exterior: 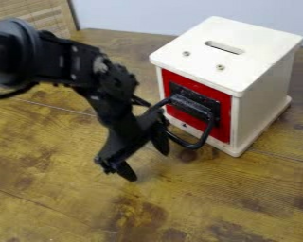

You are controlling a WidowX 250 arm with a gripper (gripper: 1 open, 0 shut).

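Note:
A black robot arm reaches in from the left, its gripper [144, 161] pointing down over the wooden table, in front and to the left of a white wooden box [256, 95]. The gripper is open, with nothing seen between its fingers. The box has a slot and two small screws on top, and a red front panel [222, 132] with a black fitting. A black loop or cable runs from the fitting down beside the gripper; where it ends behind the arm is hidden.
The wooden table [218, 203] is clear in the foreground and to the right of the gripper. A light board [46, 95] lies at the back left, and a white wall stands behind.

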